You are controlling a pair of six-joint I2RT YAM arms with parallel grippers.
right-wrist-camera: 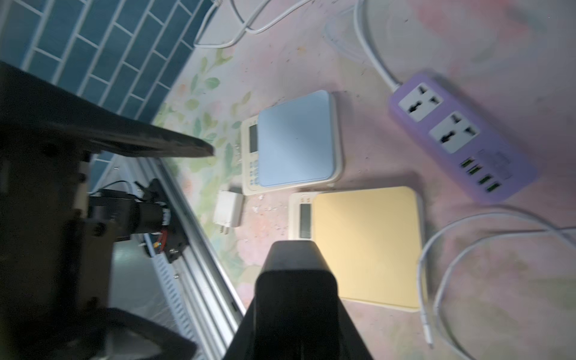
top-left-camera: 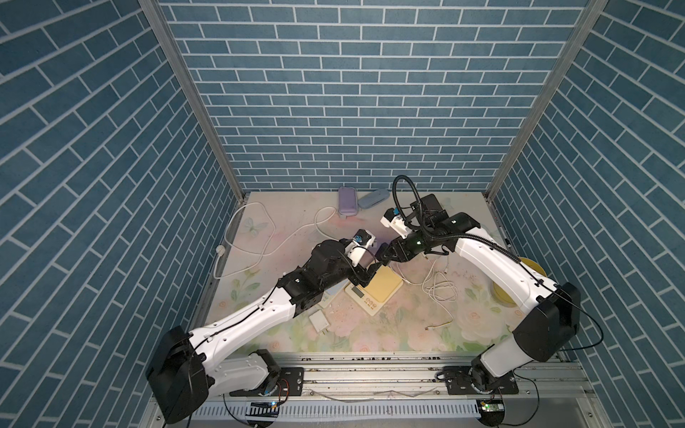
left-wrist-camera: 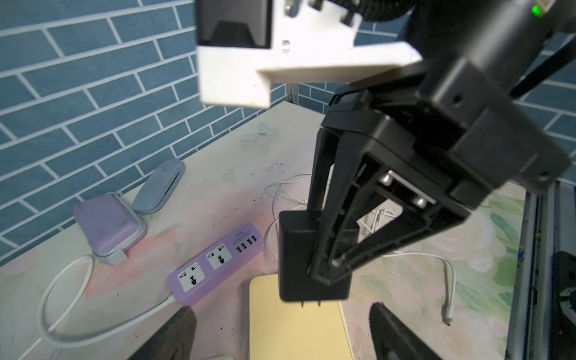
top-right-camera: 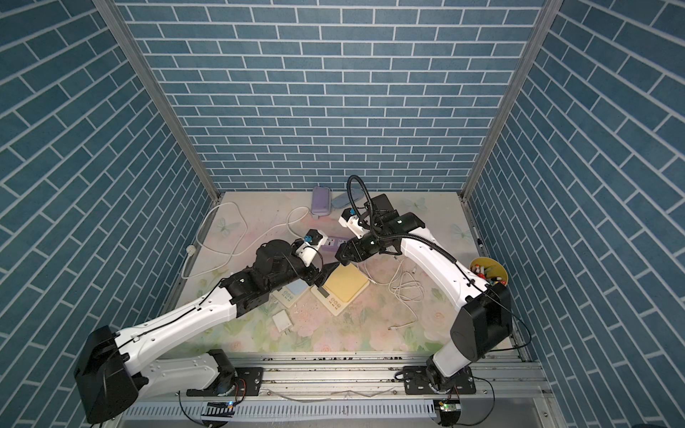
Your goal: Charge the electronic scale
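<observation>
A black plug adapter [left-wrist-camera: 294, 258] with short metal prongs pointing down is held by my right gripper, shut on it above the yellow electronic scale [right-wrist-camera: 369, 240]. It also fills the lower middle of the right wrist view. My left gripper is open and empty, with its fingers [right-wrist-camera: 150, 135] spread to the left of the adapter and apart from it. The purple power strip [right-wrist-camera: 462, 135] lies behind the yellow scale, with two sockets facing up and no plug showing in them. A blue electronic scale [right-wrist-camera: 297, 141] lies left of the yellow one.
A white charger [right-wrist-camera: 228, 208] lies in front of the blue scale. Thin white cable [top-left-camera: 439, 289] lies loosely coiled at right. A purple case [top-left-camera: 347, 201] and a blue-grey case [top-left-camera: 374, 199] rest at the back wall. A yellow bucket [top-right-camera: 492, 269] stands far right.
</observation>
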